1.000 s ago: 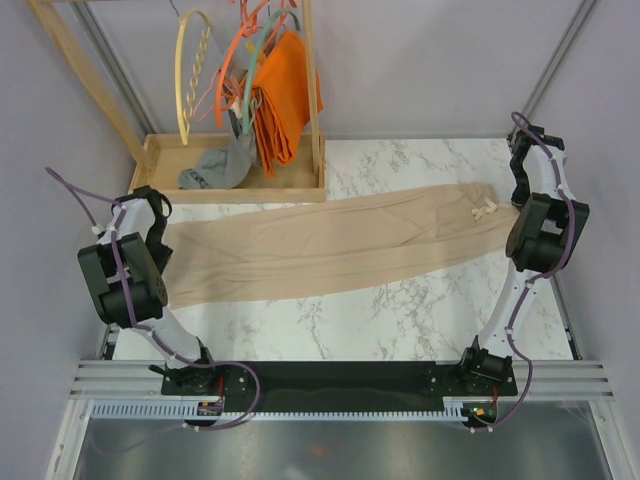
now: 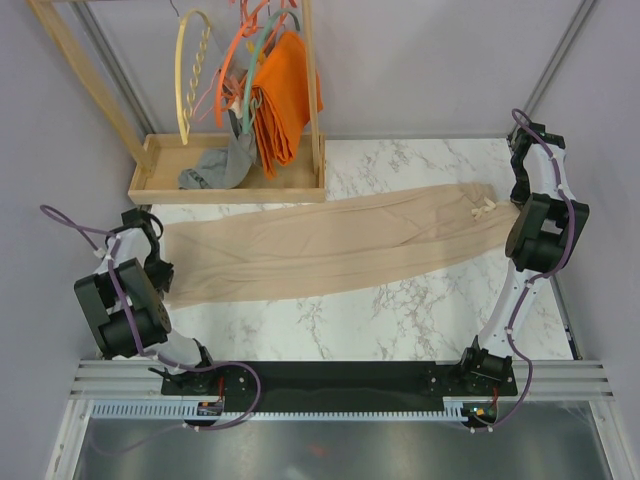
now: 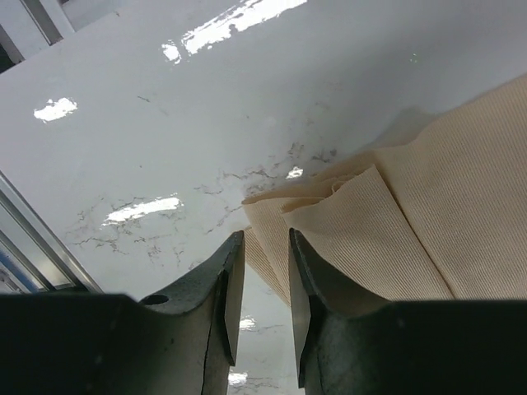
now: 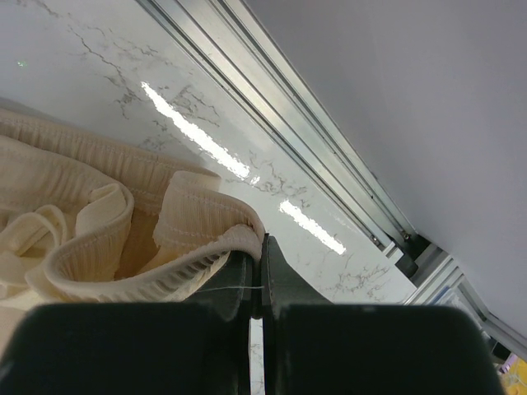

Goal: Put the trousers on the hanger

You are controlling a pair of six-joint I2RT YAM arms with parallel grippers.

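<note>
Beige trousers (image 2: 330, 240) lie flat and stretched lengthwise across the marble table. At their left end my left gripper (image 2: 160, 275) hangs low; in the left wrist view its fingers (image 3: 226, 296) stand part open over the layered fabric edge (image 3: 346, 230), with none seen gripped. At the right end my right gripper (image 2: 515, 200) is shut on the waistband (image 4: 206, 230), which bunches up over its fingers in the right wrist view.
A wooden rack (image 2: 145, 180) at the back left holds hangers (image 2: 180, 70), an orange cloth (image 2: 285, 100) and a grey cloth (image 2: 215, 170). Bare marble (image 2: 350, 330) lies along the front. Walls border both sides.
My left gripper has moved a little down the picture and outward at the trousers' left end. My right gripper and the trousers look unchanged.
</note>
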